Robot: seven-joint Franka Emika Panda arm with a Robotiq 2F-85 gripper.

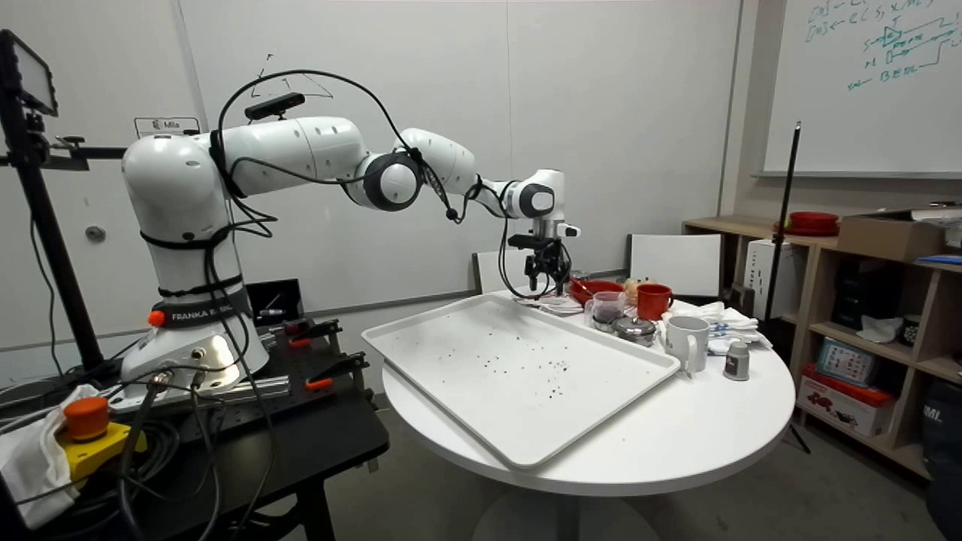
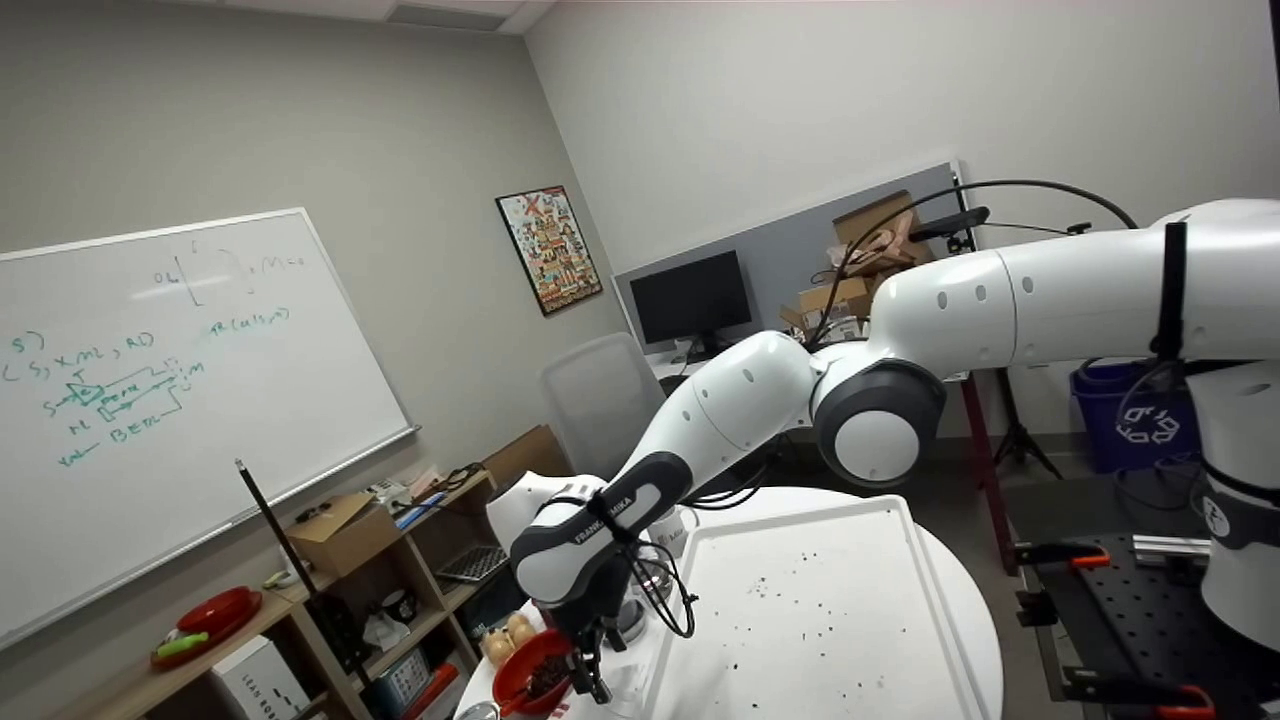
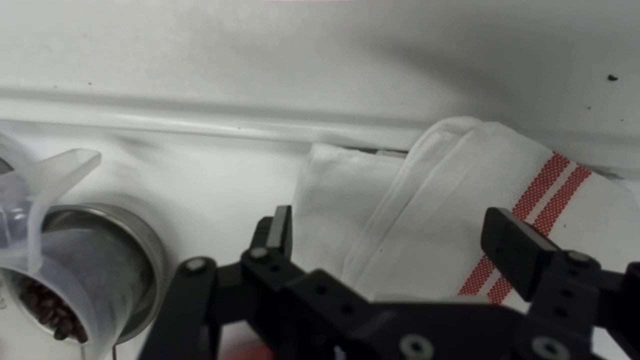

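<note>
My gripper stands open above a folded white cloth with red stripes [image 3: 444, 210], with nothing held between its fingers. In the wrist view the cloth spreads between and beyond both fingers, beside the tray's rim; I cannot tell how much height separates them. The large white tray [image 1: 505, 388] carries scattered dark bits across its middle. From the first exterior view, the gripper [image 1: 546, 281] hangs over the far edge of the round table, near the tray's back corner.
A clear cup holding dark beans [image 3: 78, 282] leans by a metal bowl [image 3: 147, 246] left of the gripper. A red bowl [image 2: 528, 666], a red mug [image 1: 654, 300], a grey mug [image 1: 689, 340] and a small grey shaker [image 1: 736, 361] crowd the table's side. The table's front [image 1: 685, 433] is clear.
</note>
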